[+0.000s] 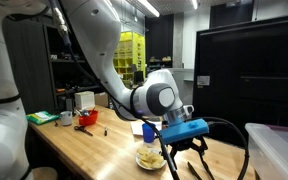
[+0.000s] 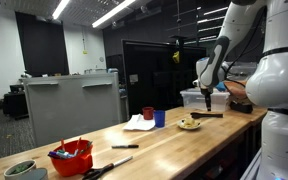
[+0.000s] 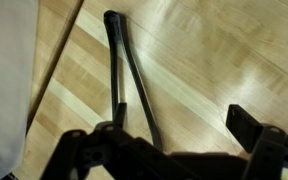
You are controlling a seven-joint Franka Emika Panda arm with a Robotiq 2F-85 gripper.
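Observation:
My gripper is open above the wooden table, its two black fingers wide apart with nothing between them. Black tongs point(image 3: 119, 60) lie on the table below, joined end away from me, one leg running toward the left finger. In exterior view 1 the gripper point(image 1: 189, 162) hangs over the right part of the table, with the tongs point(image 1: 197, 172) low beneath it. A plate of yellowish food point(image 1: 151, 157) sits just left of the gripper. Exterior view 2 shows the same plate point(image 2: 189, 124) with the tongs point(image 2: 208, 114) behind it.
A blue cup point(image 2: 159, 118) and a red cup point(image 2: 148, 113) stand beyond the plate. Toward the other end are a red basket point(image 2: 71, 158) and dark utensils point(image 2: 108, 167). A translucent bin point(image 1: 275, 145) flanks the gripper on the right. The table's middle is mostly clear.

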